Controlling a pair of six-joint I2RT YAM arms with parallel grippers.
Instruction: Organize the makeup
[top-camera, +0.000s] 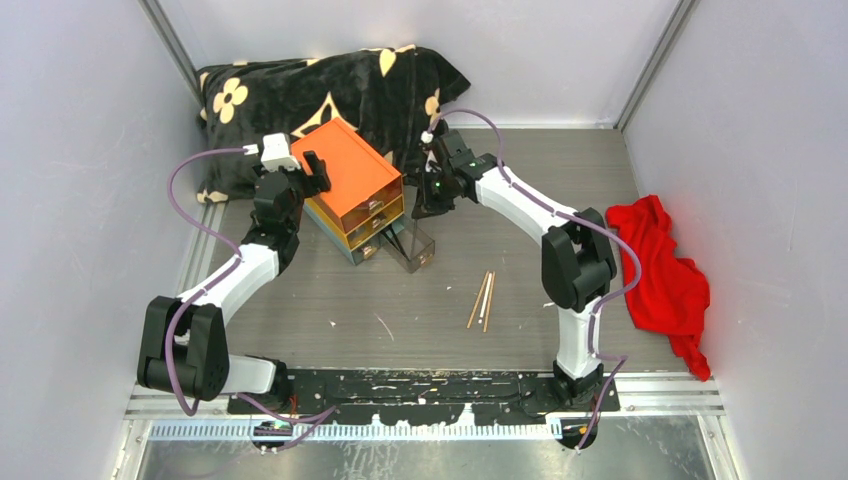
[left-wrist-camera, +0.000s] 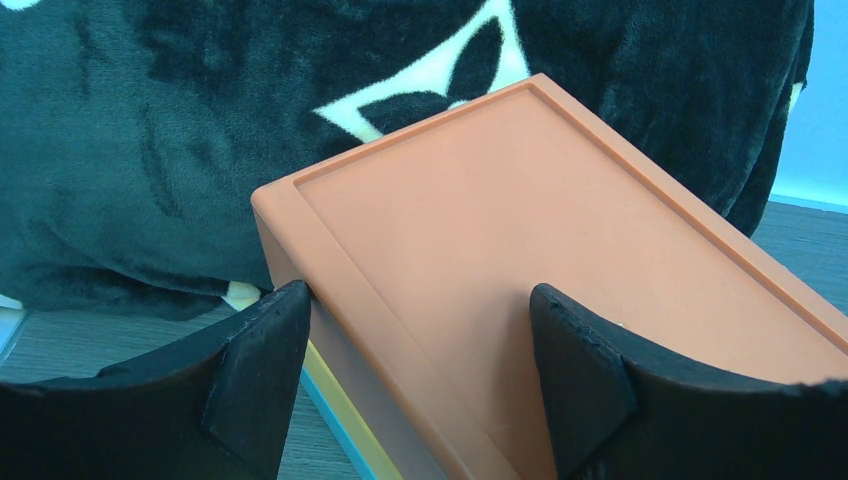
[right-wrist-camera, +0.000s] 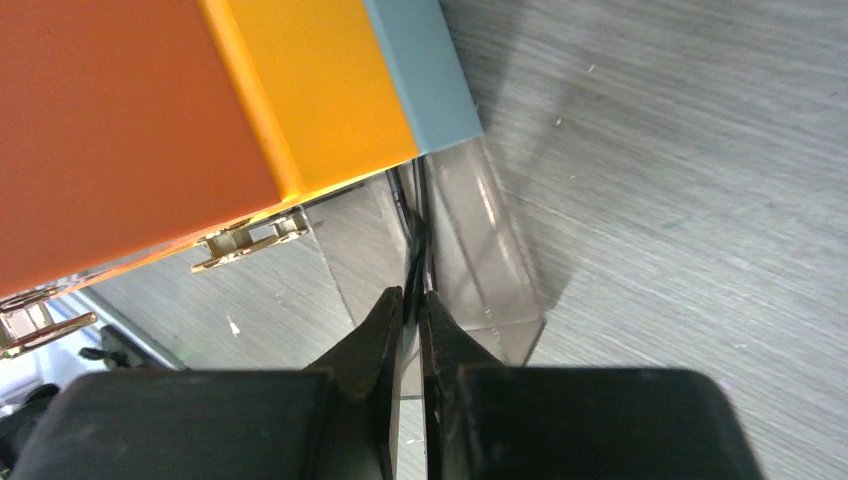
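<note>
An orange-topped drawer box (top-camera: 347, 170) with yellow and grey tiers (right-wrist-camera: 318, 80) stands at the upper left. My left gripper is shut on its top left edge. A clear drawer (top-camera: 420, 260) sticks out at its lower right, with dark slim sticks (right-wrist-camera: 395, 200) lying in it. My right gripper is over that drawer, shut on a dark slim stick that points down into it. Three light wooden sticks (top-camera: 481, 298) lie loose on the floor, right of and below the drawer.
A dark flowered blanket (top-camera: 260, 100) lies behind the box. A red cloth (top-camera: 655, 270) is at the far right. The floor below the box and at the upper right is mostly clear.
</note>
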